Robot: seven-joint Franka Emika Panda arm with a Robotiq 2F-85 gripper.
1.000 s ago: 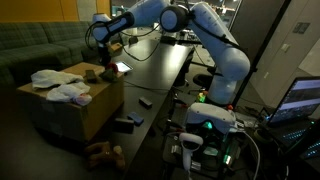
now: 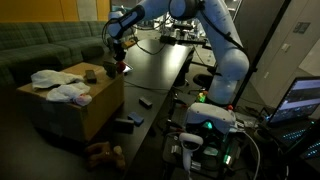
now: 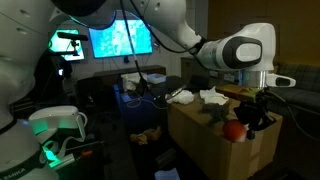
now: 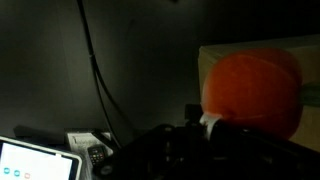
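Note:
A round orange-red object point(image 4: 252, 92) fills the right of the wrist view, tight against the dark fingers of my gripper, with a small white bit at its left edge. In exterior view 2 the same red object point(image 3: 235, 130) hangs at the upper edge of the cardboard box point(image 3: 205, 143), just below my gripper point(image 3: 252, 130). My gripper appears shut on it, though the contact itself is hidden in shadow. From exterior view 1 only a small red patch point(image 2: 121, 67) shows beneath the gripper, near the box's right corner.
White crumpled cloths point(image 2: 55, 78) and dark items lie on the box. A brown plush-like thing point(image 2: 105, 155) is on the dark tabletop. A lit tablet point(image 4: 38, 160) and a small device point(image 4: 90, 148) lie beside the box. A sofa point(image 2: 60, 45) stands behind.
In exterior view 1 the gripper and forearm have shifted to the right, toward the box's right side, and the red patch has moved along slightly. The box and cloths look unchanged.

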